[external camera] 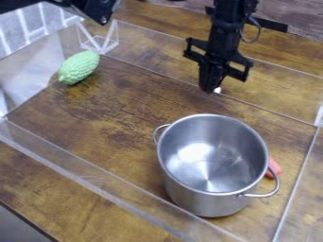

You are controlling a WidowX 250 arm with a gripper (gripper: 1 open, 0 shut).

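The black gripper (210, 83) hangs at the top centre of the camera view, low over the wooden table, its tips close together and shut. A small white bit shows just beside the tips; I cannot tell what it is. A large steel pot (211, 159) stands at the lower right. A green bumpy vegetable-like object (77, 68) lies at the upper left.
A red object (274, 171) is partly hidden behind the pot's right side. Clear plastic walls (28, 34) border the wooden table (101, 132). The middle and left of the table are mostly bare.
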